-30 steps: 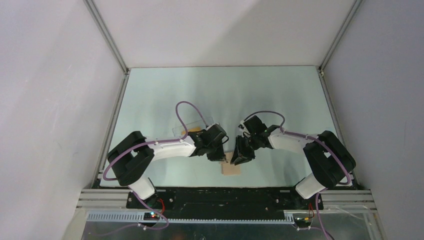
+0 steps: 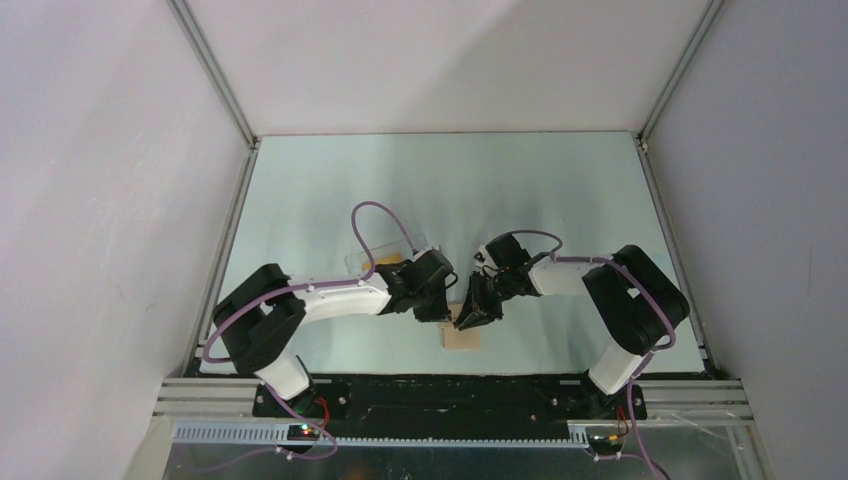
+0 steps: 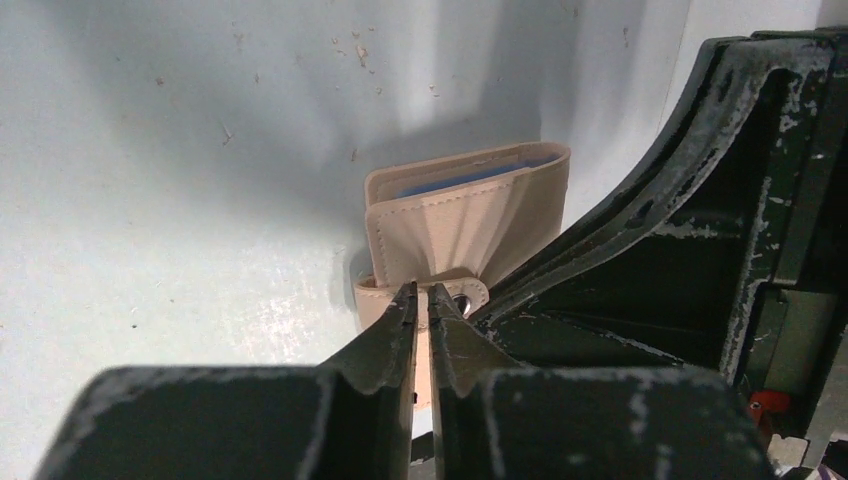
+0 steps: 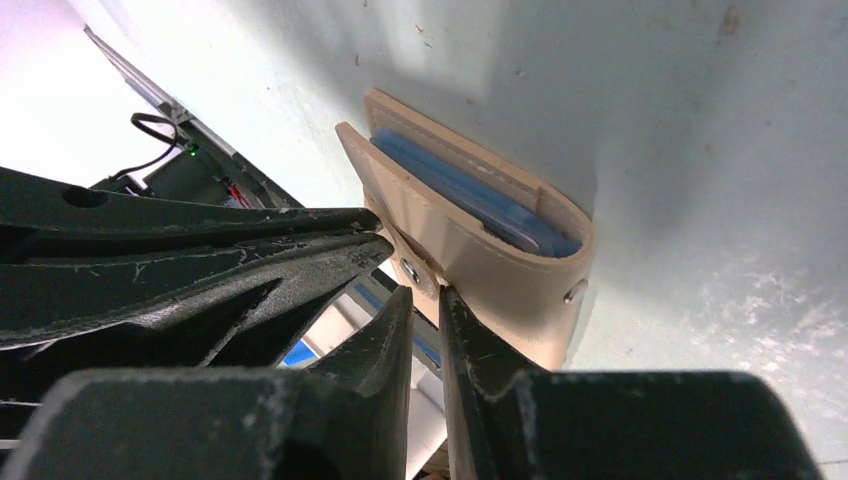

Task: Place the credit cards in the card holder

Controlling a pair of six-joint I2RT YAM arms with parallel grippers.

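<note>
A beige leather card holder [image 2: 461, 339] [image 3: 467, 219] [image 4: 515, 300] lies on the white table, with blue plastic inside and a snap flap on its front. My left gripper [image 2: 447, 318] and my right gripper [image 2: 459, 323] meet at the holder from either side. In each wrist view the fingertips are close together at the flap and snap; whether either one grips the leather I cannot tell. The left gripper's body hides part of the holder in the top view.
A clear container [image 2: 355, 262] with something orange in it sits behind the left arm. The back and sides of the white table [image 2: 450, 175] are otherwise clear, bordered by metal rails and walls.
The right arm has moved a little to the left, bringing its gripper closer to the left one at the holder. The left arm has barely moved.
</note>
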